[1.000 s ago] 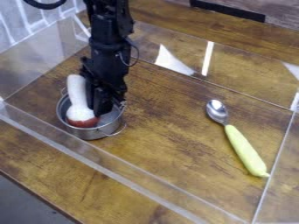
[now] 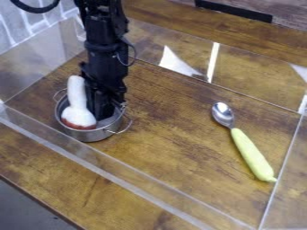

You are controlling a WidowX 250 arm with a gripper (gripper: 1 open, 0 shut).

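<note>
My black gripper (image 2: 99, 90) reaches down from the top left into a metal pot (image 2: 100, 130) with a wire handle. A white, elongated object with a red lower part (image 2: 78, 108) stands tilted inside the pot, beside the gripper's fingers. The fingers are dark and overlap the pot's interior, so I cannot tell whether they hold it.
A spoon with a pale yellow-green handle (image 2: 249, 153) lies on the right of the wooden table (image 2: 180, 162). Clear panels edge the work area. The middle of the table is free.
The white object has shifted slightly within the pot, and the gripper has moved a little around it.
</note>
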